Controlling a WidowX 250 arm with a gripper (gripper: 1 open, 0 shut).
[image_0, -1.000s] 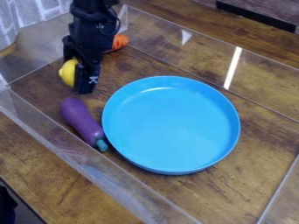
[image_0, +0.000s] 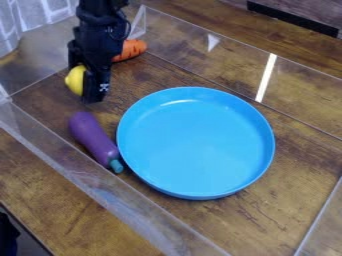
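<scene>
The black gripper (image_0: 88, 78) reaches down at the upper left, its fingers around a yellow object (image_0: 76, 82), which is partly hidden by them. An orange carrot (image_0: 131, 48) lies behind the gripper, to its right. A purple eggplant (image_0: 94, 138) lies nearer, below the gripper. A large blue plate (image_0: 195, 140) fills the middle right, empty.
Clear plastic walls border the wooden surface (image_0: 214, 60) on the left and front. Bare wood lies behind the plate and to its right.
The gripper and the yellow object have shifted slightly over the last second, and a little more of the carrot shows. The eggplant and plate have not moved.
</scene>
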